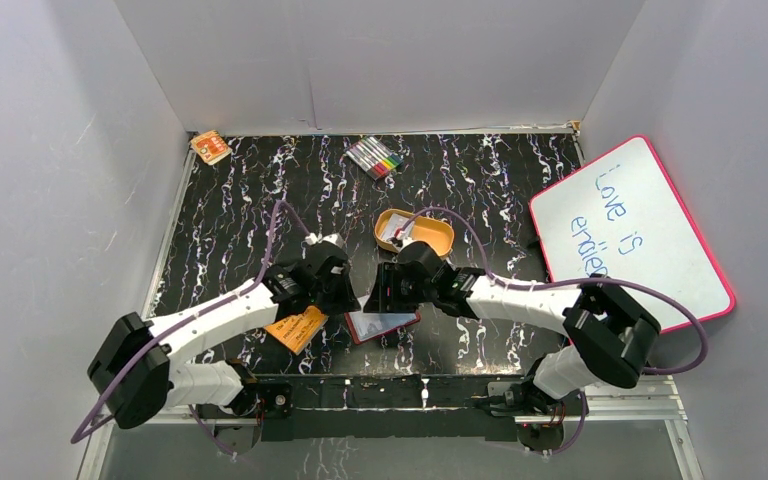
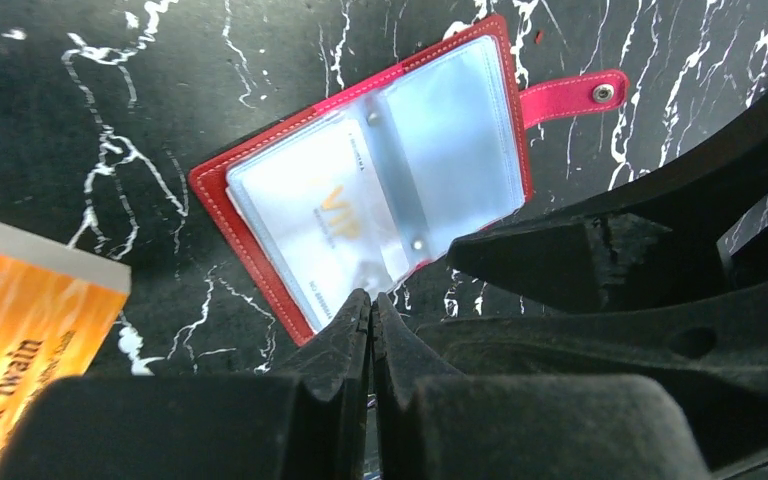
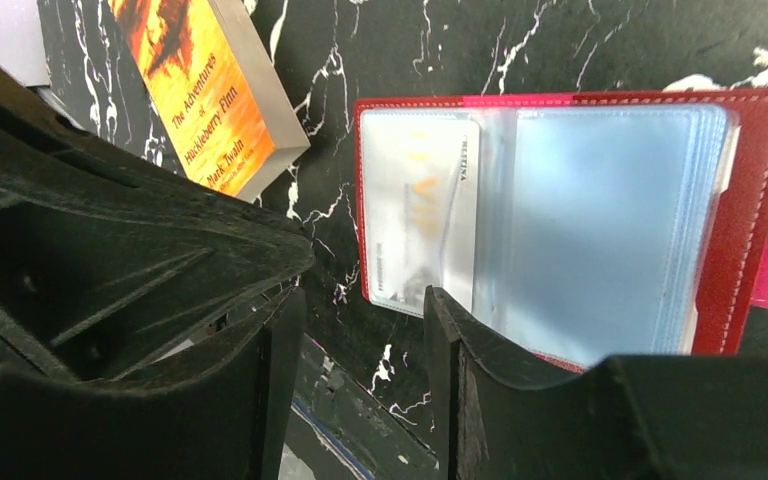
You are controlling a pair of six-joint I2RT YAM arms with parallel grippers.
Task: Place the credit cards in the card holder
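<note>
The red card holder (image 1: 380,325) lies open on the black marble table below both grippers, clear sleeves facing up. A white VIP card (image 2: 330,215) (image 3: 415,200) shows in one sleeve; the other sleeve (image 3: 600,230) looks pale blue. My left gripper is shut above the holder, with nothing seen between its fingers. My right gripper is part open over the holder's lower edge, close to the left gripper, with nothing between its fingers. In the orange tray (image 1: 435,235) behind them lie white cards (image 1: 393,225).
A Huckleberry Finn book (image 3: 210,110) lies left of the holder. Markers (image 1: 372,157) and a small orange item (image 1: 210,145) lie at the back. A whiteboard (image 1: 630,240) leans at the right. The back of the table is mostly clear.
</note>
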